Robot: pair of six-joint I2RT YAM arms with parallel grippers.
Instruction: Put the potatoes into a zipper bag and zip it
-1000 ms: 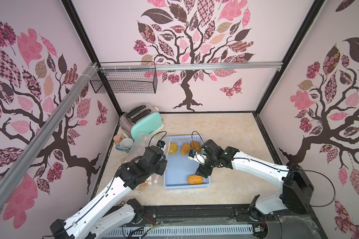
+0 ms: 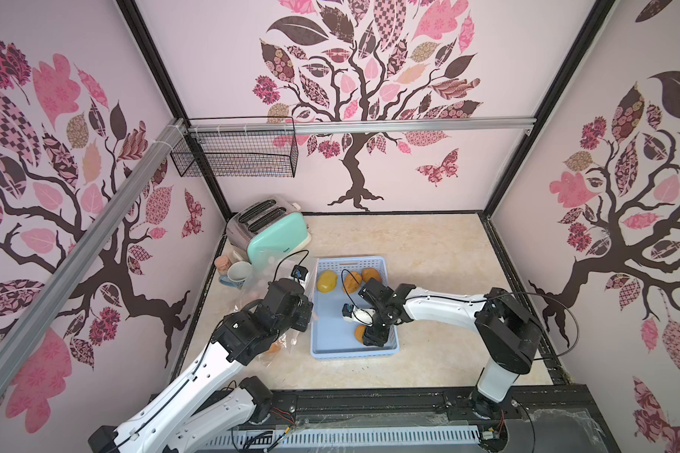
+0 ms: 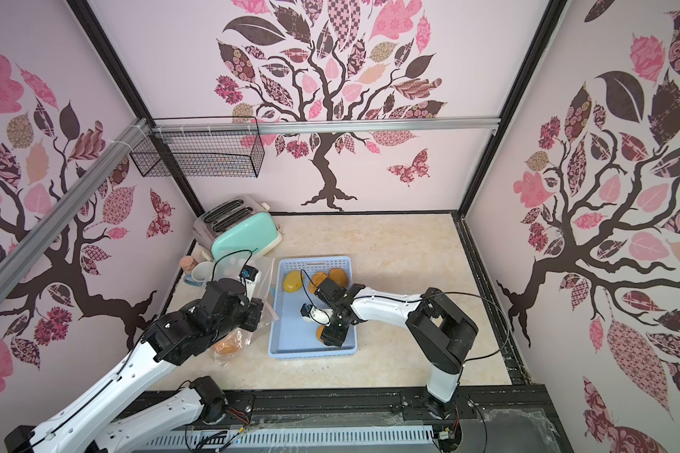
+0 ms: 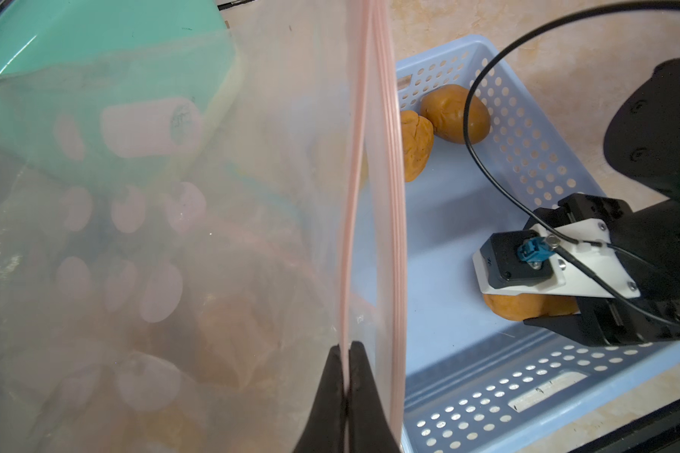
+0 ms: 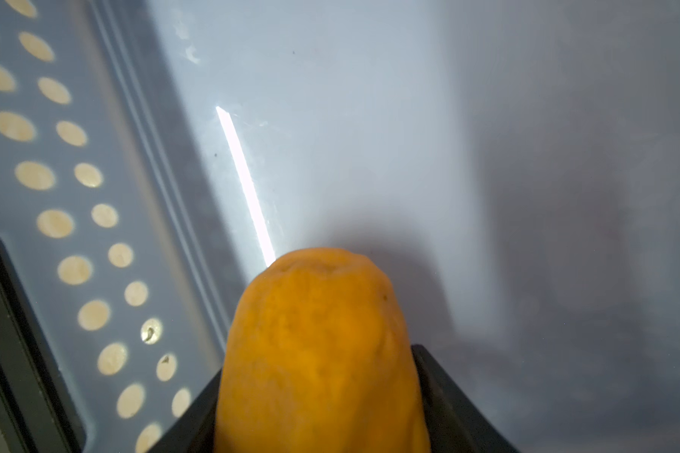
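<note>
In the left wrist view my left gripper is shut on the pink-edged clear zipper bag [image 4: 204,241]; a potato shows faintly inside it. My right gripper is down in the blue crate [image 4: 430,226] with its fingers either side of an orange potato [image 5: 317,317] near the front rim; whether they grip it is unclear. At the crate's back lie a yellow potato [image 2: 326,281] and two brown ones [image 4: 453,113].
A mint toaster [image 2: 275,238] and a mug [image 2: 239,273] stand behind and left of the bag. A wire basket [image 2: 234,151] hangs above. The table's back right is clear.
My right gripper has moved left and down over the front potato, which it now mostly covers in the top left view. The left gripper has shifted slightly left, still with the bag.
</note>
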